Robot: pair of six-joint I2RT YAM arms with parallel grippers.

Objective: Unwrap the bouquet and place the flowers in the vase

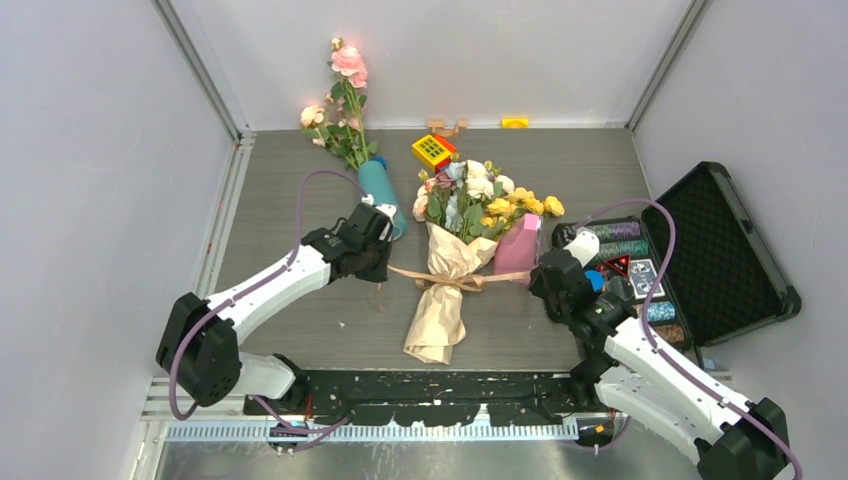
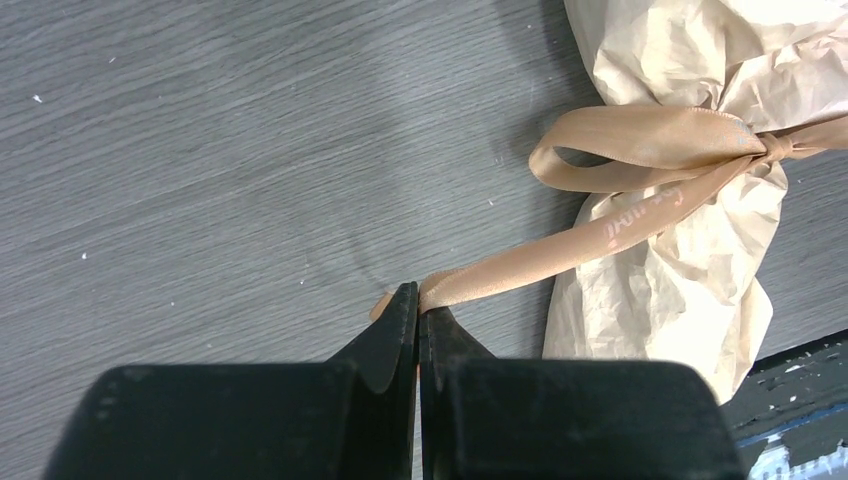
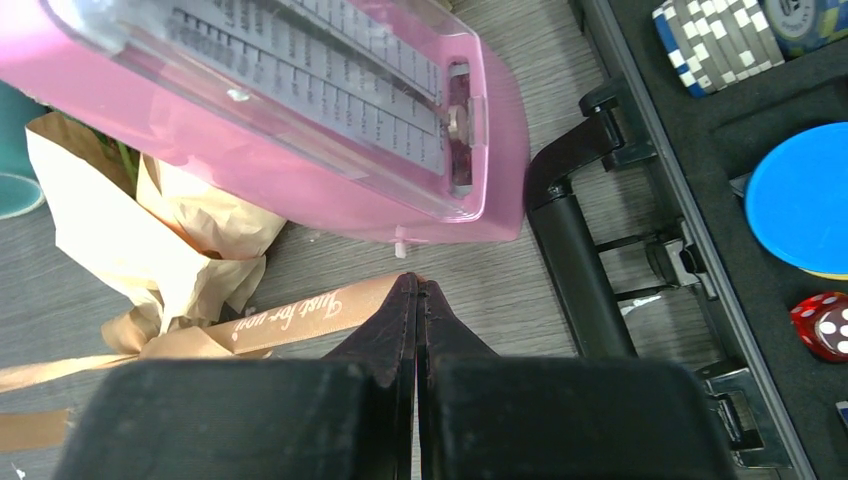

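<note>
A bouquet of pale and yellow flowers (image 1: 478,196) lies wrapped in brown paper (image 1: 436,322), tied with a tan ribbon (image 2: 560,258). One ribbon tail runs taut into my left gripper (image 1: 386,272), whose fingertips (image 2: 405,310) pinch it. On the other side, my right gripper (image 1: 536,284) is shut at the second tail (image 3: 310,316), which reaches its fingertips and goes out of sight there. Behind the left gripper, the teal vase (image 1: 378,187) holds pink flowers (image 1: 348,62). It lies or leans with its mouth towards the back wall; which, I cannot tell.
A pink box (image 3: 400,205) stands beside the bouquet, close to the right gripper. The open black case (image 1: 725,255) with poker chips is at the right. A yellow-red toy (image 1: 434,152) sits near the vase. The table's left side is clear.
</note>
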